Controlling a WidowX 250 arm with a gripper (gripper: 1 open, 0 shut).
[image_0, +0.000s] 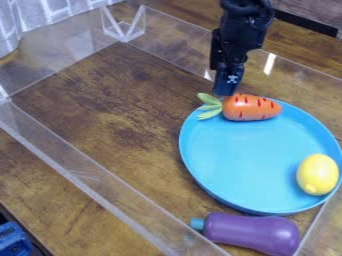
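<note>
My black gripper (227, 78) hangs from the top of the view, just above and behind an orange toy carrot (251, 108) with green leaves. It stands open, and I see nothing held in it. The carrot lies on the back part of a blue plate (241, 170). A yellow lemon (317, 174) sits at the plate's right side, and a purple eggplant (254, 235) lies in front of the plate at the bottom.
The brown wooden tray floor (94, 110) is bare to the left. Clear plastic walls border it. A blue object (11, 240) shows at the bottom left corner.
</note>
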